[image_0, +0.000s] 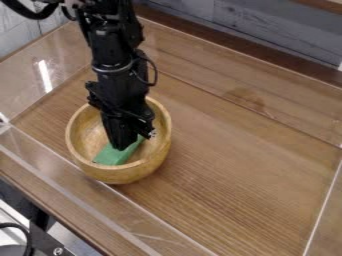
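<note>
The black gripper (126, 125) reaches down from the top into a yellowish bowl (154, 160) at the left of the table, its fingertips low over the bowl's interior. A green object (118, 150) lies in the bowl just below the gripper. The gripper looks shut; whether anything is between its fingers is hard to make out, as the dark parts overlap.
The wooden table (241, 150) is clear to the right and behind. A black cable (14, 228) lies at the bottom left, beyond the table's edge.
</note>
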